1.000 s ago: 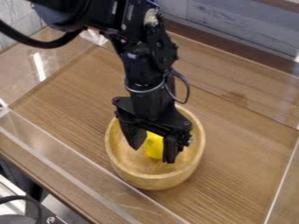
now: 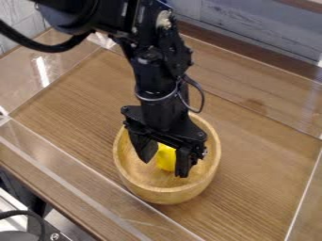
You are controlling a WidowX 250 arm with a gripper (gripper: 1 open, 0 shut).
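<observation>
My black gripper (image 2: 165, 155) reaches down from the top into a light wooden bowl (image 2: 168, 190) in the middle of the view. Its fingers straddle a small yellow object (image 2: 167, 160) inside the bowl, which is partly hidden behind them. Whether the fingers touch or grip it, I cannot tell.
The bowl rests on a wooden table (image 2: 258, 169), with bare surface to the left and right. A pale wall (image 2: 258, 33) runs along the back. A black cable lies at the lower left corner.
</observation>
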